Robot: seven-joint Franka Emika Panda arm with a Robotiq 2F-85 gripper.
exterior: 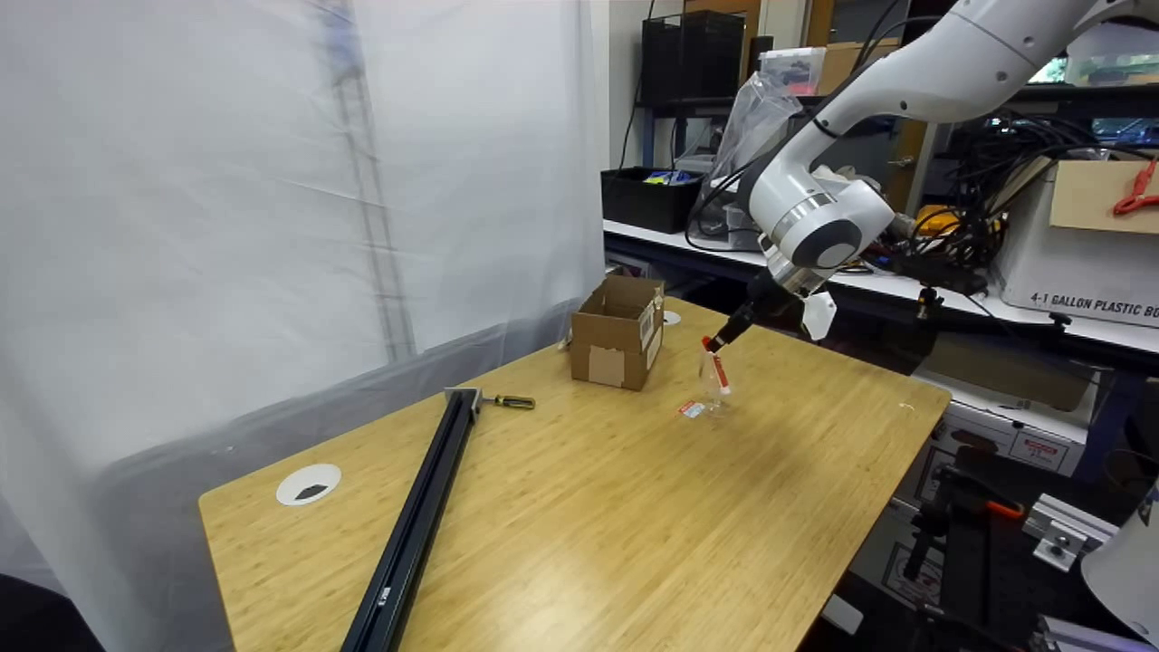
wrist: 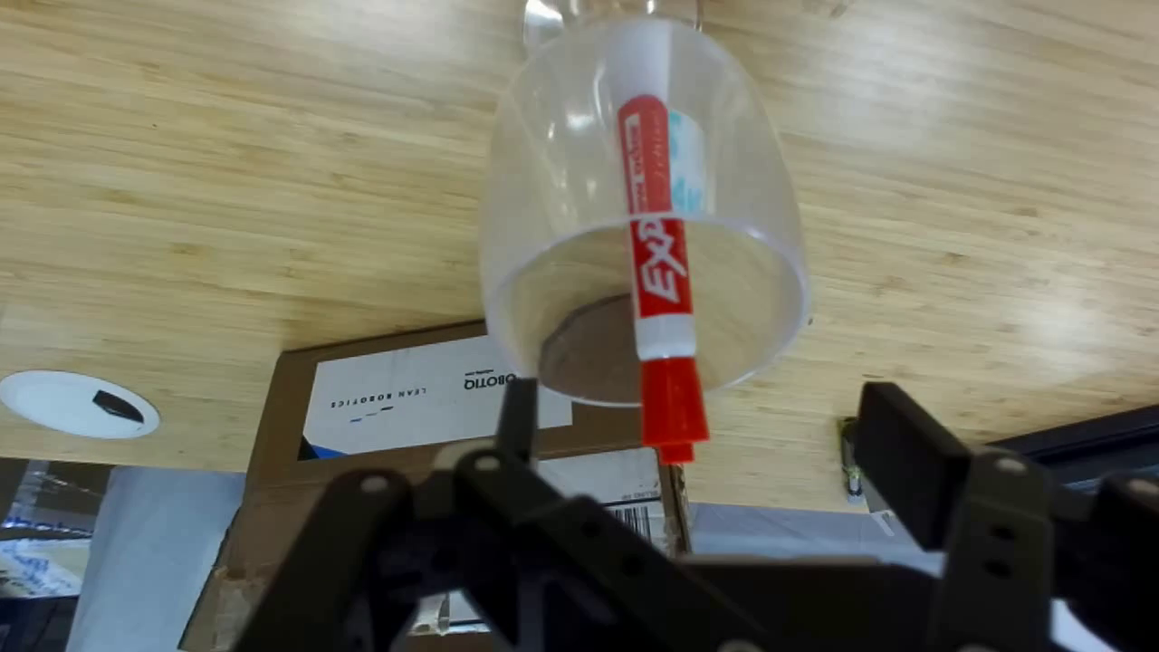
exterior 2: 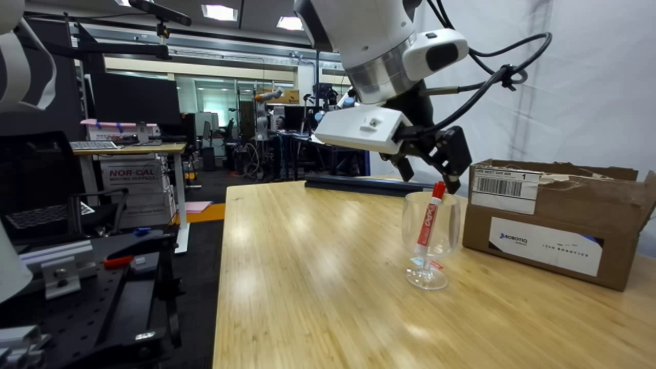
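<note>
A red-and-white marker (exterior 2: 429, 222) leans inside a clear stemmed glass (exterior 2: 455, 230), its red cap sticking out over the rim. The glass stands upright on the wooden table. In the wrist view the marker (wrist: 658, 261) runs down the middle of the glass (wrist: 522, 185), cap toward me. My gripper is open, one finger on each side of the cap with a clear gap to both. From the first exterior view, the gripper (exterior: 717, 342) is right at the top of the glass, next to the marker (exterior: 716, 368).
Close to the glass stands an open cardboard box (exterior: 608, 346). A small red-and-white packet (exterior: 692, 409) lies by the glass foot. Farther off are a screwdriver (exterior: 512, 402) and a long black rail (exterior: 418, 522). The table's near part is bare.
</note>
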